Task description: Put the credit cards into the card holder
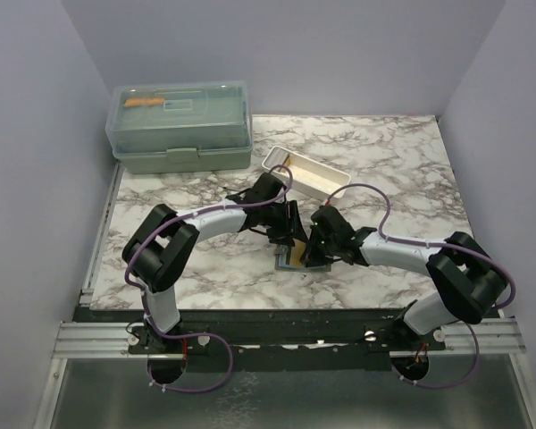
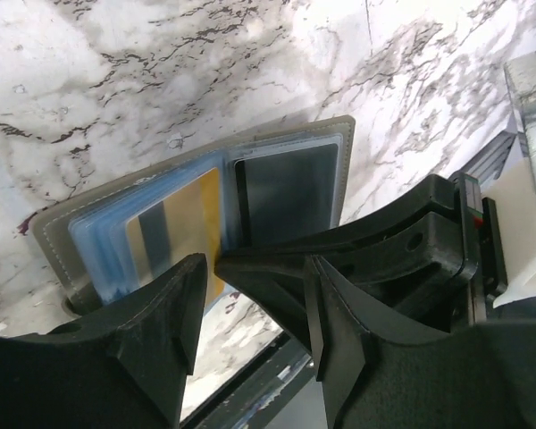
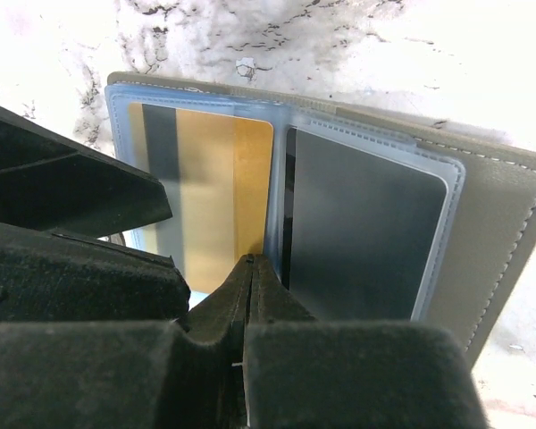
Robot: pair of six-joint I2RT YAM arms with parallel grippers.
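The grey card holder [image 1: 314,267] with clear blue-edged pockets lies spread on the table. A gold card with a dark stripe [image 2: 186,228] sits in one pocket; the other pocket [image 3: 362,214] holds a dark grey card. Above the gold card, my left gripper stands part open, with nothing clearly held between its fingertips. My right gripper is shut, its tip at the gold card's orange edge [image 3: 253,179], by the divide between the pockets. Whether that tip presses on the gold card is hard to tell. The left fingers [image 3: 71,183] cover part of the holder's left side.
A white open box [image 1: 320,176] stands just behind the grippers. At the back left is a green toolbox [image 1: 179,163] with a clear lid. Bare marble lies to both sides of the holder. The two grippers are very close together.
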